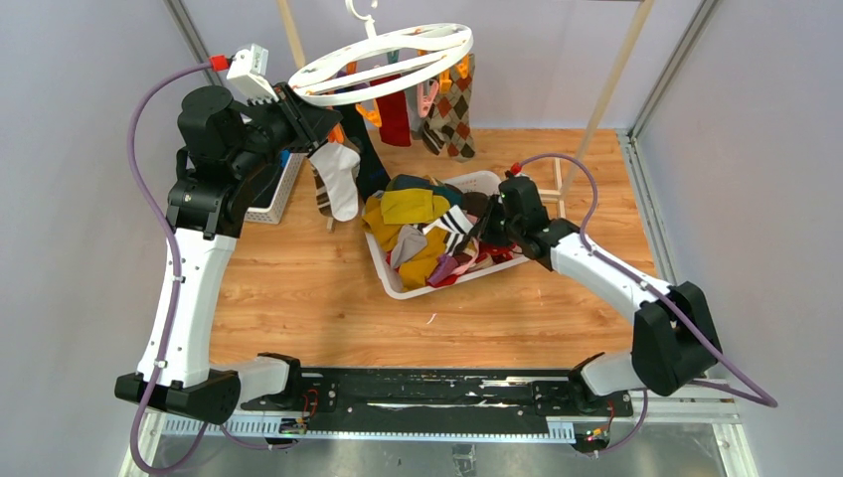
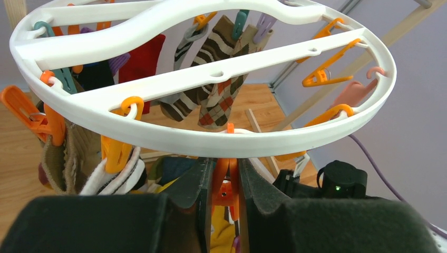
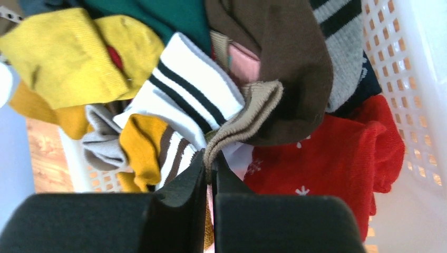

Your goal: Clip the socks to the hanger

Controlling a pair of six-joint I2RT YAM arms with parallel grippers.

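Observation:
The white round hanger (image 1: 390, 97) hangs at the upper left, and several socks dangle from its clips. Directly under its front rim (image 2: 232, 143), my left gripper is shut on an orange clip (image 2: 225, 196). Low in the basket (image 1: 400, 294), my right gripper is shut on the beige cuff of a brown sock (image 3: 248, 118); the cuff's edge runs in between the fingertips. The rest of that sock merges into the pile, so its full shape cannot be told.
Loose socks fill the basket, among them a yellow sock (image 1: 410, 207) and a red sock (image 3: 321, 168). Wooden stand poles (image 1: 606, 89) rise at the back right. The floor in front of the basket is bare.

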